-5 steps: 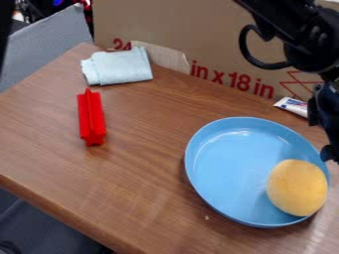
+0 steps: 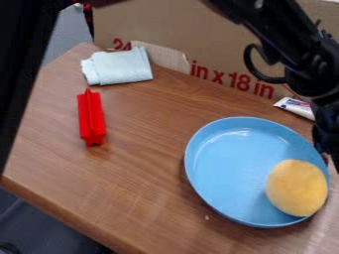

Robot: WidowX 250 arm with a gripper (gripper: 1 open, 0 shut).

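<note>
The black robot arm reaches in from the top right, its gripper at the right edge of the view, above the right side of a blue plate (image 2: 232, 169). The gripper is largely cut off by the frame, so its fingers are unclear. A round yellow sponge-like object (image 2: 296, 187) lies on the plate's right part. A red bar-shaped object (image 2: 91, 118) lies on the wooden table at the left, and a folded pale cloth (image 2: 117, 66) lies behind it.
A white tube (image 2: 294, 105) lies at the back right, partly behind the arm. A cardboard box (image 2: 199, 30) stands along the back. The middle of the table (image 2: 139, 169) is clear, with its edge at the front left.
The arm has shifted slightly at the top right, toward the right edge. The objects on the table have not visibly moved.
</note>
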